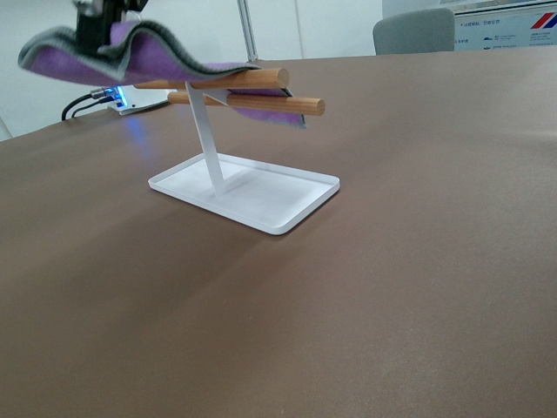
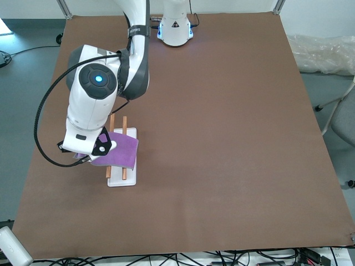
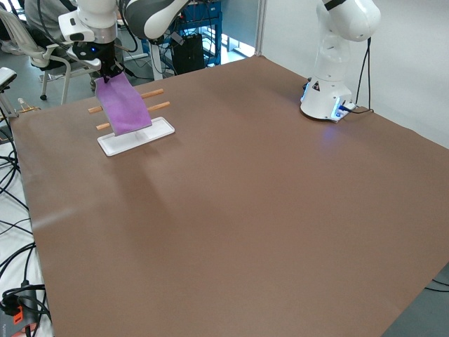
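A purple cloth with grey edging [image 2: 119,149] [image 1: 157,57] [image 3: 123,105] lies over the two wooden bars [image 1: 278,106] [image 3: 157,107] of a white stand, whose base [image 2: 122,180] [image 1: 244,200] [image 3: 140,140] rests on the brown table. My gripper [image 1: 100,26] [image 3: 106,70] is at the cloth's end beside the bars, at the upper left in the top view, and appears shut on that end. Its fingertips are partly hidden by the cloth and, in the left view, by the wrist.
The brown table [image 2: 222,138] is mostly bare to the right of the stand in the left view. My own white robot arm [image 2: 175,27] [image 3: 330,77] stands at the table's edge, with cables beside it.
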